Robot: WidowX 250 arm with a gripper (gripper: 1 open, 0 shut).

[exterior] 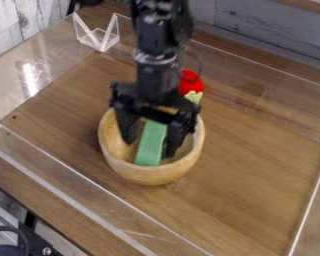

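My gripper (153, 125) is low over the wooden bowl (147, 172), open, its two dark fingers spread on either side of a green block (149, 149) lying in the bowl. The gripper and wrist hide the upper part of the block and bowl. A red object with a pale leafy top, like a toy radish (191, 82), lies behind the bowl at right, partly behind the arm.
A clear plastic holder (96, 30) stands at the back left. The wooden table (250, 180) is clear to the right and left of the bowl, with raised edges around it.
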